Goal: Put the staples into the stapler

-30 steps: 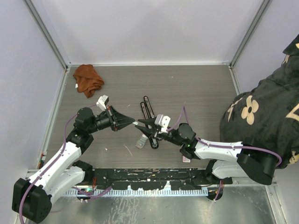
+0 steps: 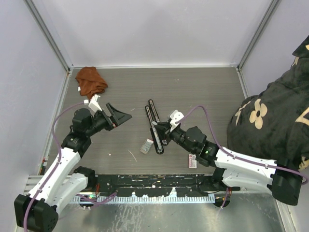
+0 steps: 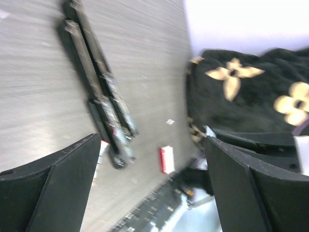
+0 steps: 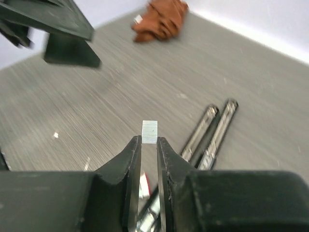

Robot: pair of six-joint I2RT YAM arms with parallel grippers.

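Note:
Two black staplers lie opened out on the table, long, metal-lined and side by side. My right gripper is shut on a small pale staple strip (image 4: 149,131) that sticks up from its fingertips. In the top view that gripper (image 2: 158,126) hovers over the staplers' middle. To the left of the staplers my left gripper (image 2: 123,110) stands wide open, nothing between its fingers. A box of staples (image 2: 147,146) rests beside the staplers' near ends. The right gripper hides part of the staplers in its own wrist view.
A brown cloth (image 2: 90,82) lies crumpled at the back left. Near the front right is a small red-and-white box (image 2: 192,161). A dark flowered cushion (image 2: 263,116) fills the right side. Free table lies behind the staplers.
The two grippers met at the staple strip before, and now they are apart. Now the left has opened and drawn back left, while the right has moved right with the strip.

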